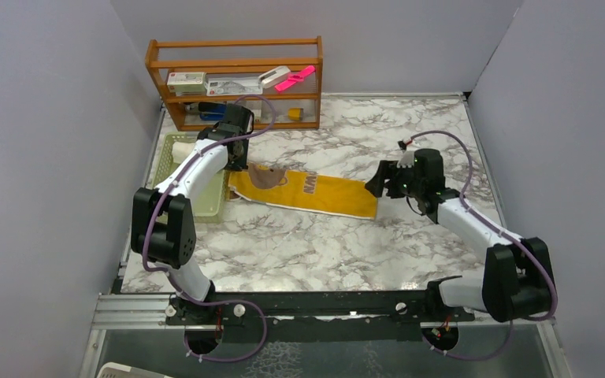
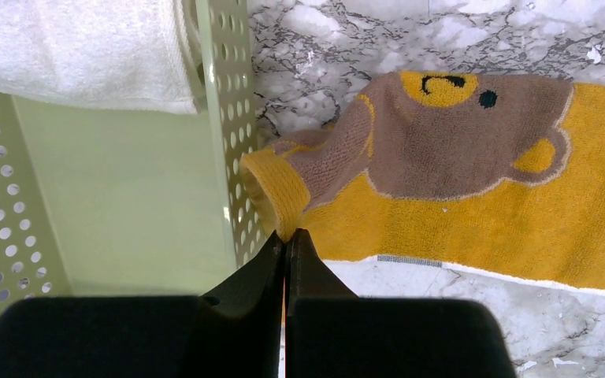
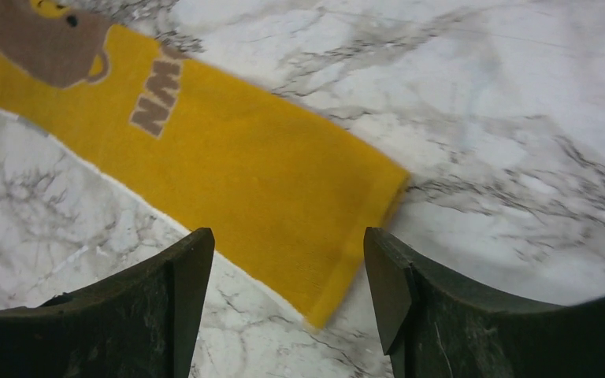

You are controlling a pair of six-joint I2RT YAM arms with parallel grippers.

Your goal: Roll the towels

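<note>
A yellow towel with a brown bear figure [image 1: 331,195] lies stretched lengthwise on the marble table. Its left end bunches up against the basket wall, where my left gripper is shut on the raised, folded edge of the cloth. At the towel's right end, my right gripper is part open, its fingers [image 3: 181,287] apart above that end with nothing held between them. In the right wrist view the towel's free end [image 3: 283,228] lies flat, pointing into the gap. A rolled white towel [image 2: 87,51] rests in the green basket [image 2: 228,118].
The wooden rack [image 1: 236,63] with boxes and pink tongs stands at the back left. Bare marble [image 1: 307,252] lies in front of the towel, and more is free behind it.
</note>
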